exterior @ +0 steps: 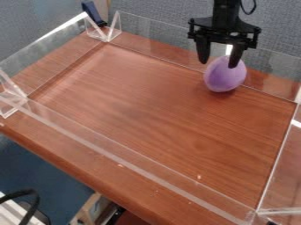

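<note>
My black gripper (219,59) hangs at the back right of the wooden table, its two dark fingers apart and pointing down, straddling the top of a purple ball (224,76). The ball rests on the table near the back clear wall, partly behind the fingers; whether they touch it I cannot tell.
Clear acrylic walls (137,158) border the wooden table (135,110), whose middle and front are free. A dark blue object (93,13) stands outside the back left corner. A black cable (24,198) lies off the table at the lower left.
</note>
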